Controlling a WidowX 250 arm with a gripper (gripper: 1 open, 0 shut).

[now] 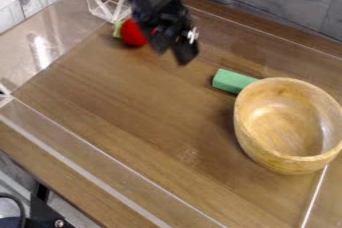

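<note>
My gripper [171, 44], dark and blurred, hangs over the upper middle of the table; whether its fingers are open or shut is unclear. It partly hides a red round object [131, 34] on the table behind it. A green block [234, 82] lies right of the gripper and lower in the view, beside a large wooden bowl [283, 144] at the right.
The wooden table [140, 142] is clear in the middle and front. A white wire item [106, 2] sits at the back left. A pale wall or ledge [321, 17] runs along the back right.
</note>
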